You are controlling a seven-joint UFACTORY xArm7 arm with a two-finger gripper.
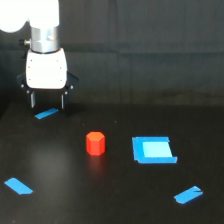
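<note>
A red block with a six-sided outline (95, 143) stands alone on the black table, near the middle of the view. To its right lies a pale square (156, 149) framed by blue tape (140, 142). At the upper left my gripper (47, 101) points downward, its two thin dark fingers spread wide apart. It is open, with nothing held between them, and stays well behind and to the left of the red block.
Short blue tape strips mark the table (75, 185): one below the gripper (46, 113), one at the front left (18, 186), one at the front right (188, 195). Dark curtain-like material closes off the back. Bare table surrounds the block.
</note>
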